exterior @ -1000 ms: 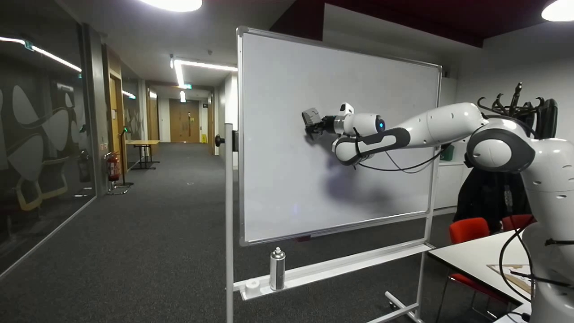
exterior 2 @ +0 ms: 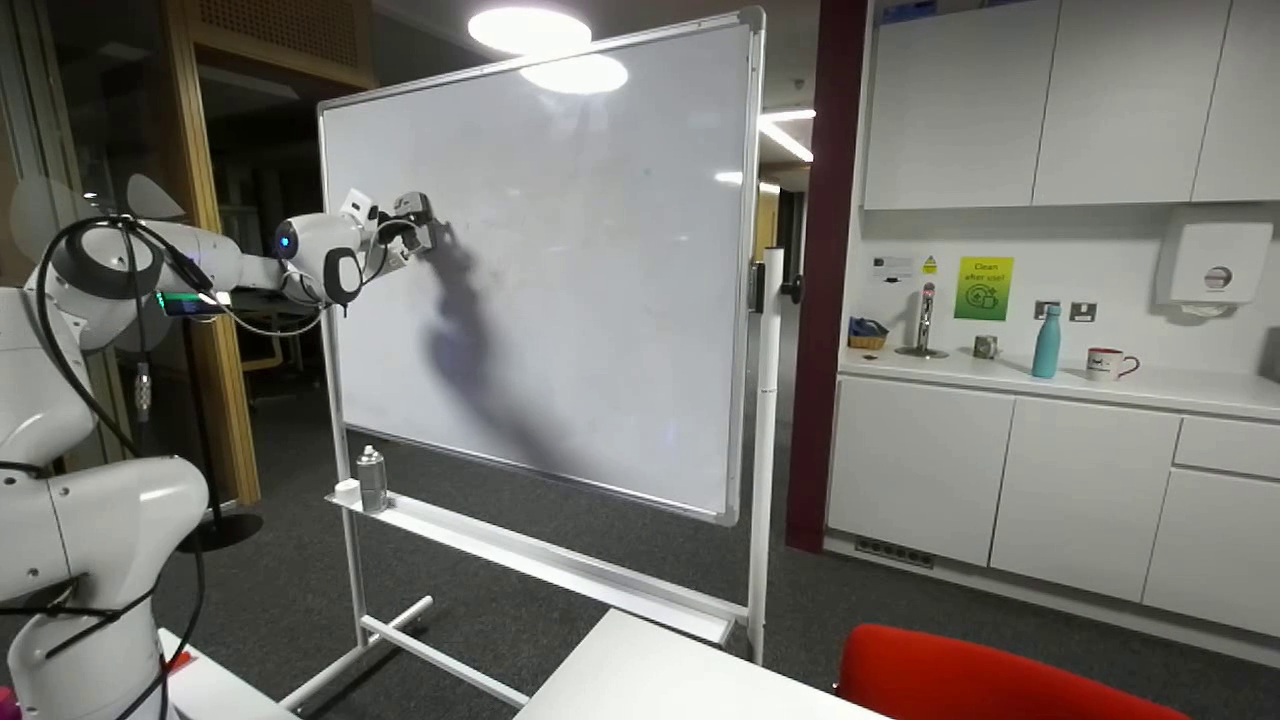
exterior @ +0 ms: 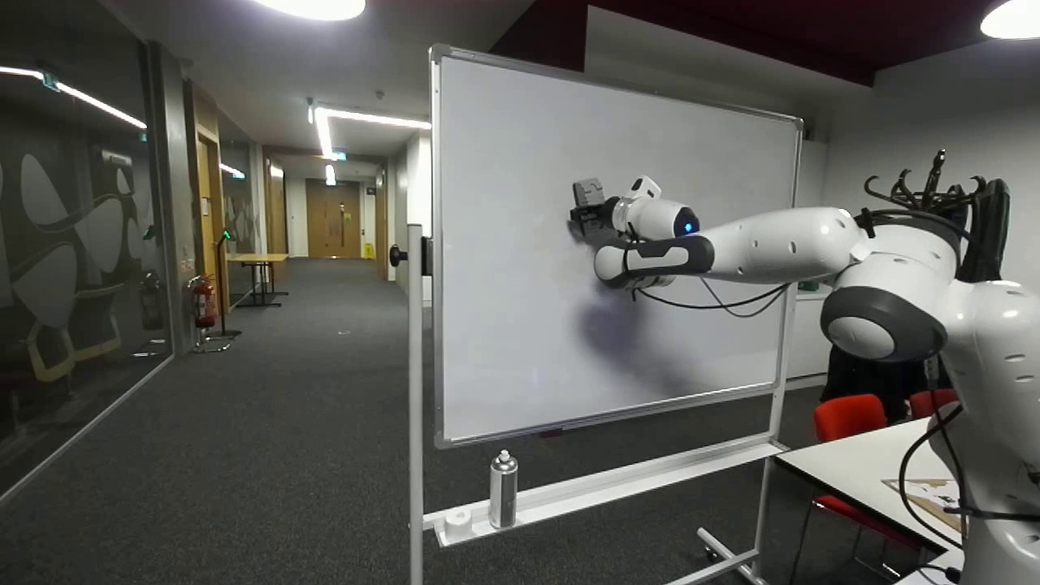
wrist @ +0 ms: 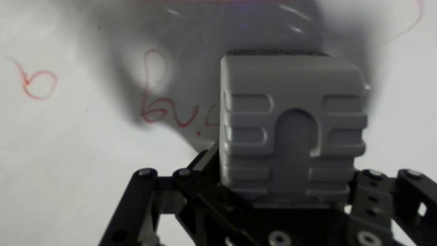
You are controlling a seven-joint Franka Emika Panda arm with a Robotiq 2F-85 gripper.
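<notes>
A grey board eraser [wrist: 250, 160] with ridged sides fills the middle of the wrist view, its dark felt edge towards the whiteboard [wrist: 49, 164]. My gripper [exterior: 591, 216] is shut on it, with black fingers on both sides of its lower end. In exterior view 1 the eraser [exterior: 587, 192] is at the board's upper middle; whether the felt touches the surface I cannot tell. Red handwriting [wrist: 150, 116] shows on the board left of the eraser, which hides part of it. Another red mark [wrist: 41, 84] is further left, and a red curve [wrist: 409, 28] lies at upper right.
A silver spray can [exterior: 503, 491] and a small white roll [exterior: 457, 525] stand on the tray [exterior: 624, 484] below the board. White tables [exterior 2: 672, 672] and a red chair [exterior 2: 960, 672] are in front. The board's other half is clear.
In exterior view 1 the gripper has shifted right and slightly up with the eraser still in it. The eraser is less tilted, and the arm's elbow has lowered.
</notes>
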